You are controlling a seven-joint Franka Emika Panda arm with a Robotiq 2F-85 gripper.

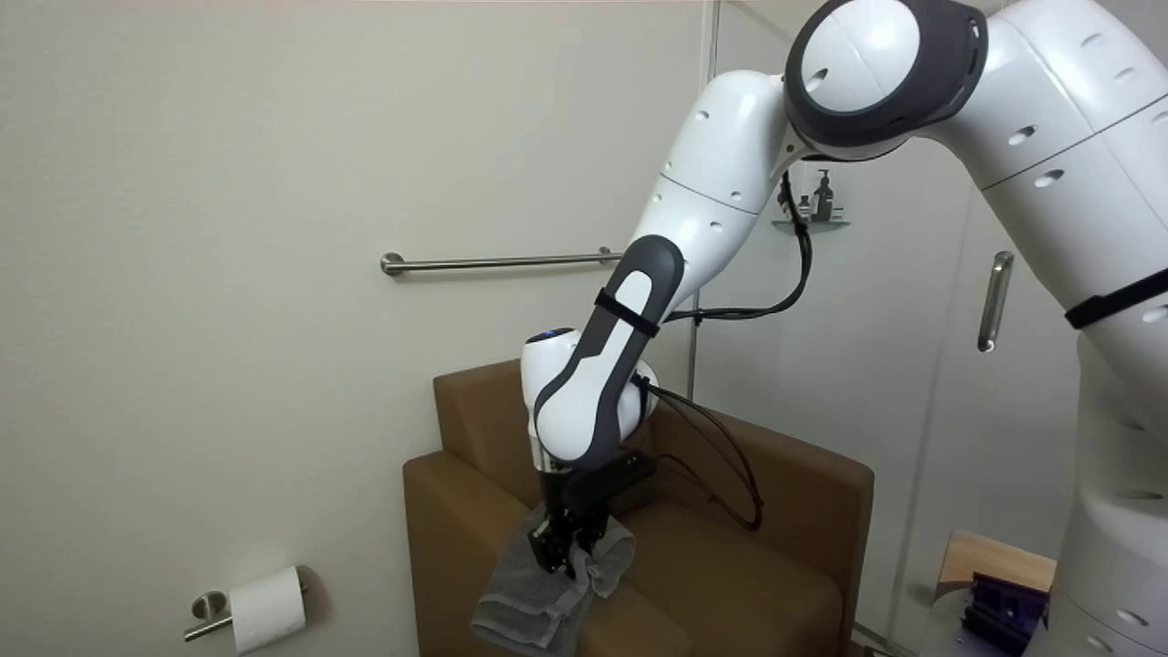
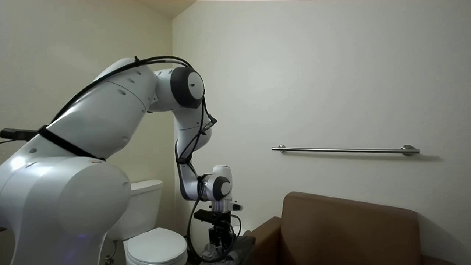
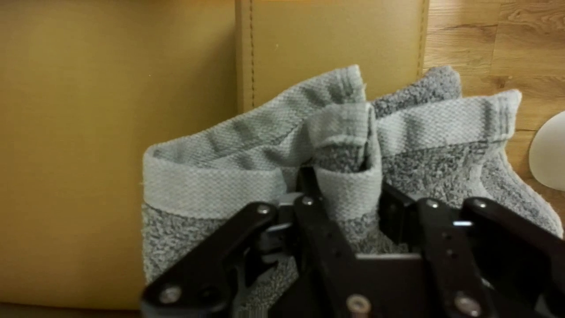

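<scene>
A grey towel with paler woven bands lies draped and bunched over the seat and left arm of a brown armchair. My gripper points down at it and is shut on a fold of it. In the wrist view a raised fold of the towel stands between the two black fingers of the gripper. Other folds spread to both sides, one reaching past the armrest's edge. Only a little of the towel shows at the bottom of the second exterior view, beneath the gripper.
A metal towel bar is fixed to the wall above the chair. At lower left hangs a toilet roll. The white toilet stands left of the chair in the second exterior view. Bare wall surrounds the bar.
</scene>
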